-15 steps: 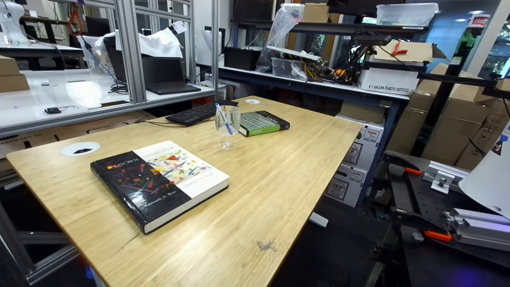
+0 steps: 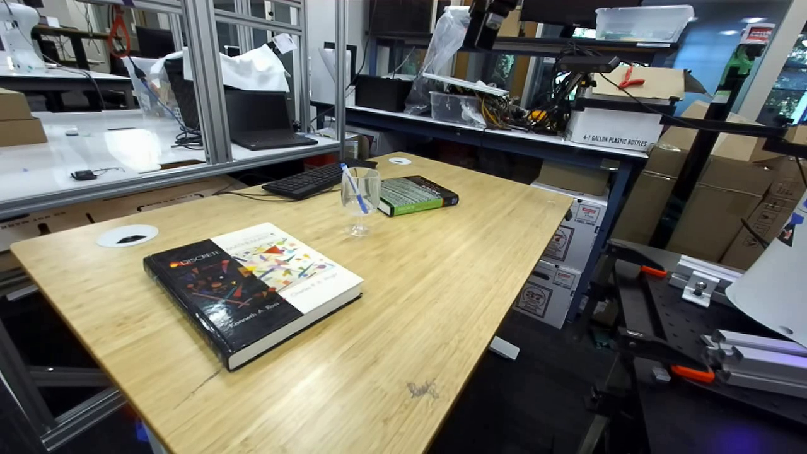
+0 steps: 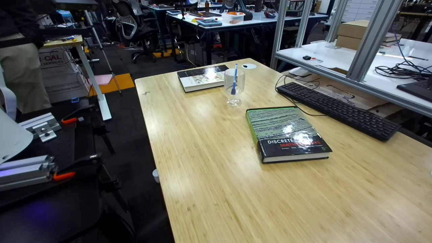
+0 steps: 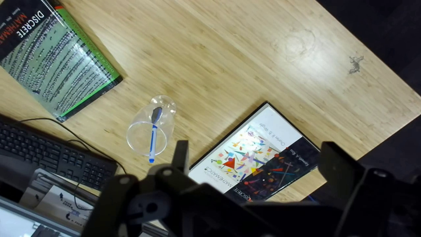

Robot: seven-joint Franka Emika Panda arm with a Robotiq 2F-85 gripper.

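Wide apart stand the fingers of my open gripper in the wrist view, high above the table with nothing held between them. Seen past them, a black-and-white book (image 4: pixel 252 148) lies flat on the wood, its lower part hidden by the gripper body. To its left a clear stemmed glass (image 4: pixel 146 138) stands upright, with a blue-and-white marker (image 4: pixel 152 144) leaning inside. A green-and-black book (image 4: pixel 59 59) lies flat at the upper left. From exterior view 2, the glass (image 3: pixel 234 87) stands between the black-and-white book (image 3: pixel 200 79) and the green-and-black book (image 3: pixel 289 133).
A black keyboard (image 3: pixel 340 107) and its cable lie along the table side by the metal frame (image 3: pixel 366 44). Most of the wooden tabletop (image 3: pixel 194 150) away from the keyboard is bare. Dark floor lies beyond its edge.
A dark part of my arm or gripper has come into exterior view 1 at the top, above the table's far end. The books, glass and marker have not moved.
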